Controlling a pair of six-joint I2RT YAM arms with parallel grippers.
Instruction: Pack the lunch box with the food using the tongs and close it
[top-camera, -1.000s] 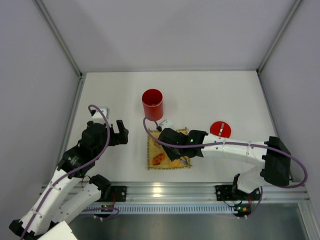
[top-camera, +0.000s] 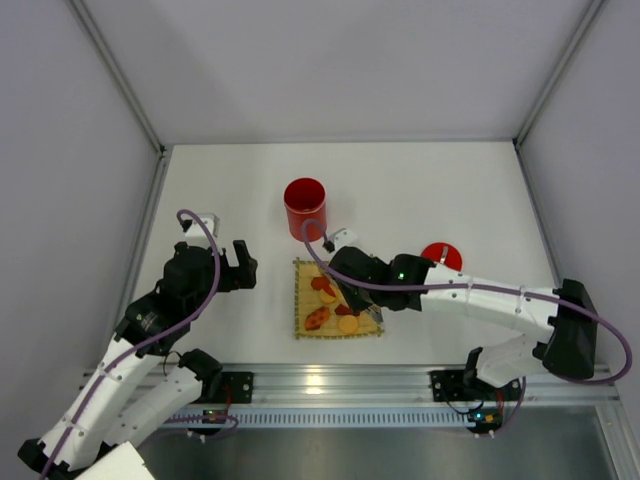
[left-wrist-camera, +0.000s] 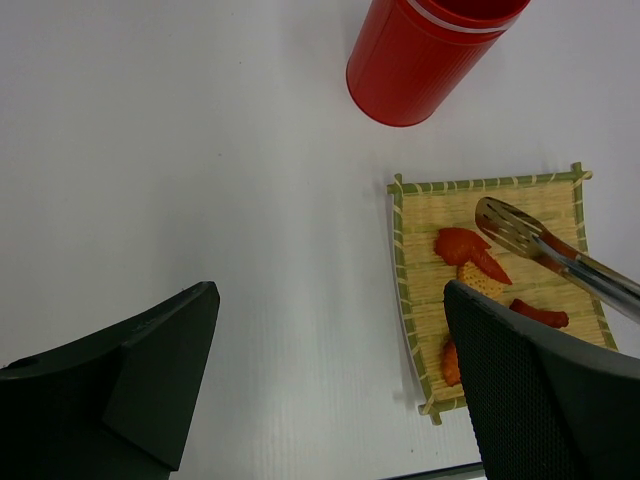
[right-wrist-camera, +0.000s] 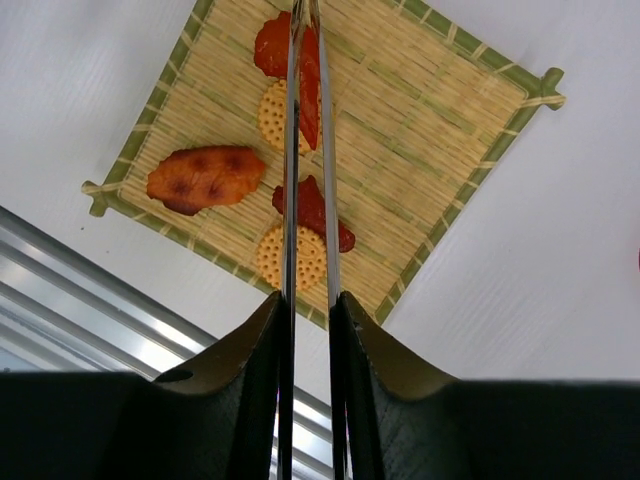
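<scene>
A woven bamboo mat (top-camera: 305, 329) holds red pieces (right-wrist-camera: 270, 45), round crackers (right-wrist-camera: 291, 262) and a browned oval piece (right-wrist-camera: 203, 176). My right gripper is shut on metal tongs (left-wrist-camera: 580, 268), which point over the mat above the upper red piece; whether they touch it I cannot tell. My left gripper stands open to the left of the mat with nothing between its fingers.
A red cylindrical container (top-camera: 305, 222) stands behind the mat. A red round object (top-camera: 434, 252) with something metallic on it lies at the right. The left and back table surface is otherwise clear.
My right arm and gripper have shifted to the right in the top view, uncovering more of the mat's red pieces. The left arm has not moved.
</scene>
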